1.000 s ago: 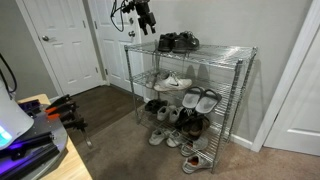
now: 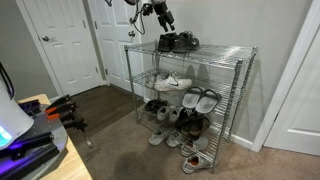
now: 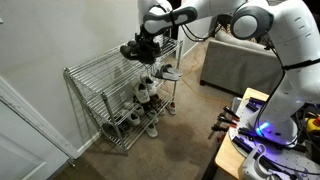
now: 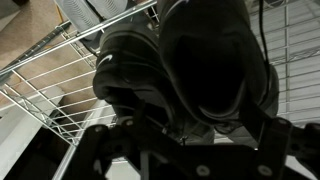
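Note:
A pair of black shoes (image 2: 178, 42) rests on the top wire shelf of the rack (image 2: 222, 53); in the wrist view one black shoe (image 4: 205, 60) fills the middle, and another black shoe (image 4: 130, 65) with a small light logo lies to its left. Above them, my gripper (image 2: 168, 20) is open with nothing held. From the wrist camera the dark gripper spreads at the bottom, its fingers over the near ends of the shoes; whether they touch cannot be told. In the second exterior view the arm partly hides the black shoes (image 3: 135, 50).
Lower shelves hold white sneakers (image 2: 172, 82), grey slip-ons (image 2: 207, 101) and several other shoes. The top shelf's right part is bare. Behind the rack is a wall, and a wooden table (image 2: 65, 165) stands in the left foreground. Carpet in front is clear.
My gripper has moved right along the top of the rack, from left of the black shoes to above them. The shoes have not visibly moved.

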